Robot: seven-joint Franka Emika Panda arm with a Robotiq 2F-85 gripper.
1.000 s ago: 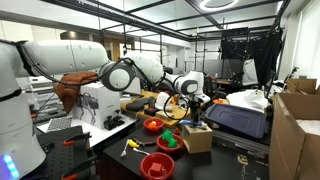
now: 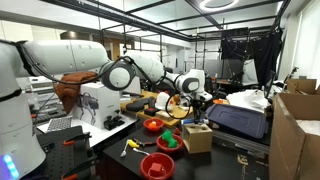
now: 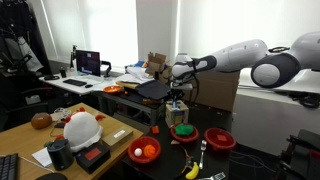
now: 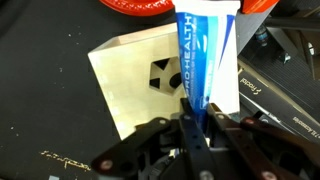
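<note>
A blue and white tube [image 4: 200, 50] lettered "PRO HEALTH" is held in my gripper, which is shut on its lower end in the wrist view. Below the tube is a light cardboard box [image 4: 130, 75] with a black marking, partly covered by the tube and gripper. In exterior view 1, the box [image 2: 198, 140] stands on the dark table with the gripper just above it. Exterior view 2 shows the same box [image 3: 179, 114] under the arm's end; the tube is too small there to make out clearly.
Red bowls [image 2: 157, 167] stand left of the box, one [image 2: 166, 142] with a green item inside. Small utensils [image 2: 131, 145] lie farther left. At the right are a large cardboard box [image 2: 297, 135] and a grey-blue bin [image 2: 236, 121]. Dark table in front of the box is clear.
The arm's end has risen slightly above the cardboard box, and the tube has come up with it. The box and bowls have stayed in place.
</note>
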